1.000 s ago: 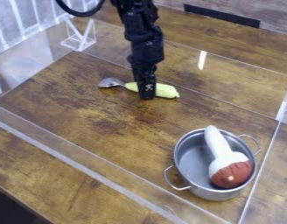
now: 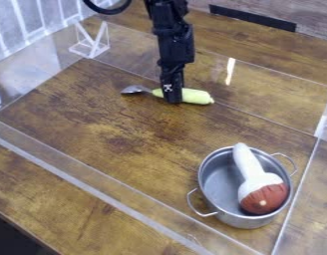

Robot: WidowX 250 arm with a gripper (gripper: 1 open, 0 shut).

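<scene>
My black gripper (image 2: 170, 92) reaches down from the top centre onto a pale green utensil, shut on it near its middle. The green utensil (image 2: 195, 97) lies crosswise on the wooden table (image 2: 87, 149), with its grey metal end (image 2: 137, 90) pointing left.
A steel pot (image 2: 226, 192) at the lower right holds a white object (image 2: 250, 164) with a reddish end. Clear plastic edges border the table. The middle and left are clear.
The gripper and green utensil have shifted slightly to the right and up in the view, away from the near edge. The pot has not moved.
</scene>
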